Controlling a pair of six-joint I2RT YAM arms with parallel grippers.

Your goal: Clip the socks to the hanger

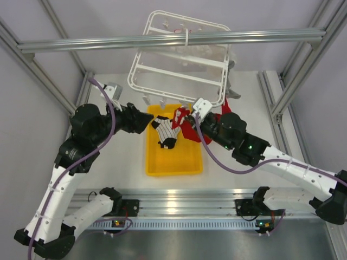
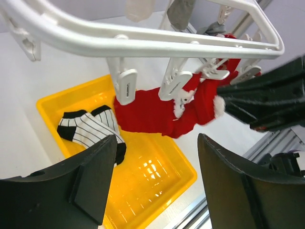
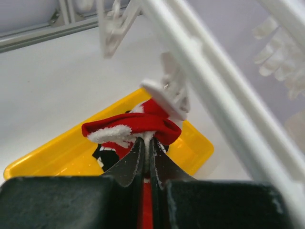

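A red sock with white trim point(image 3: 138, 124) is pinched between the closed fingers of my right gripper, just below a white clip point(image 3: 167, 98). Whether that clip touches the cloth I cannot tell. The white hanger point(image 1: 179, 81) hangs from the bar, clips point(image 2: 126, 86) along its near rail. My left gripper point(image 1: 145, 120) is open and empty, left of the red sock; in the left wrist view its fingers point(image 2: 93, 176) stand wide apart below the rail. A striped black-and-white sock point(image 2: 90, 129) lies in the yellow bin.
The yellow bin point(image 1: 173, 172) lies under the hanger, its front half empty. A grey sock point(image 2: 181, 12) and more red cloth hang at the hanger's right side. A metal bar point(image 1: 108, 45) crosses overhead.
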